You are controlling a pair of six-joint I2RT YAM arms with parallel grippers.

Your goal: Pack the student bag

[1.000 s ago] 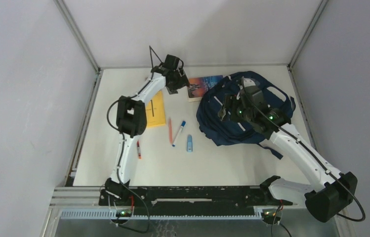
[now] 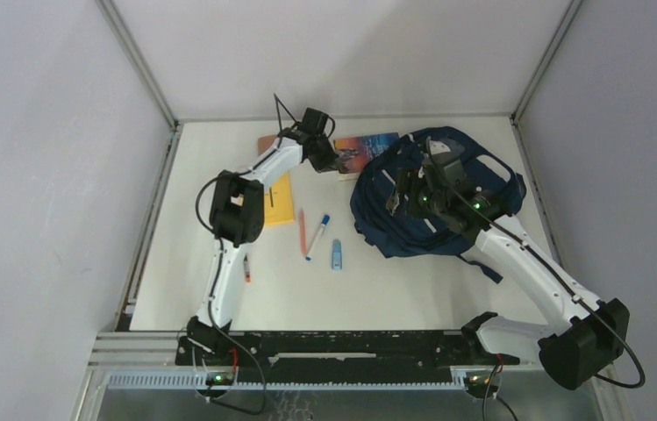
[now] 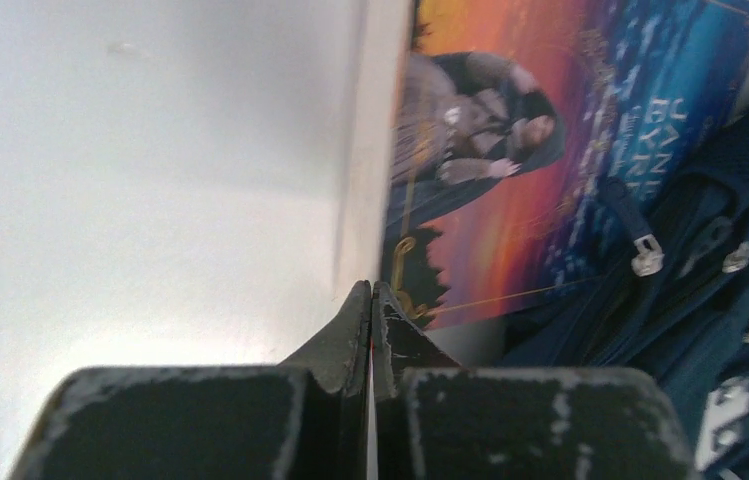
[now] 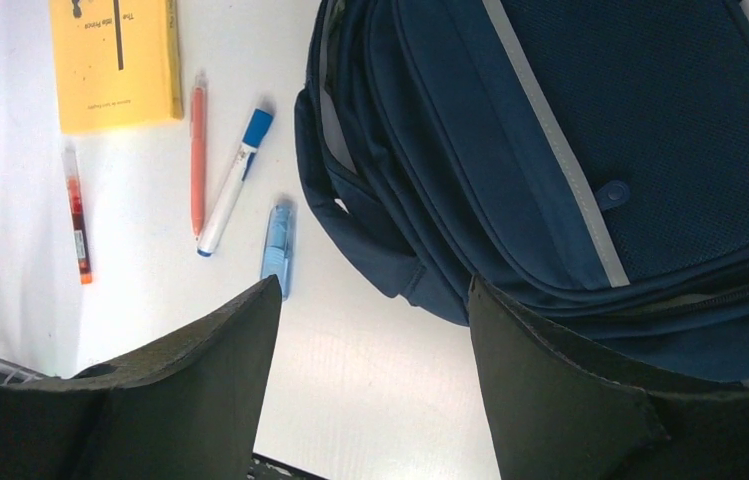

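Note:
A colourful book (image 3: 510, 150) lies flat on the table, its pale spine facing left and its right end up against the dark blue bag (image 2: 412, 228). My left gripper is shut, with nothing between its fingers; the tips meet by the near end of the spine, and the book is outside them. Over the bag hangs my right gripper, open and empty. The bag lies on the table, its zips and pocket showing in the right wrist view. A yellow book (image 2: 279, 203) is partly under the left arm in the top view.
An orange pen (image 4: 198, 160), a white marker with a blue cap (image 4: 235, 185), a light blue item (image 4: 278, 243) and a red pen (image 4: 78, 222) lie spread out left of the bag. The front of the white table (image 2: 377, 303) is bare.
My left gripper has gone from open to shut and moved right and nearer to the book's spine. Its fingers missed the colourful book and came together beside it with nothing between them. The book looks almost unmoved. The right gripper, still open, has shifted slightly.

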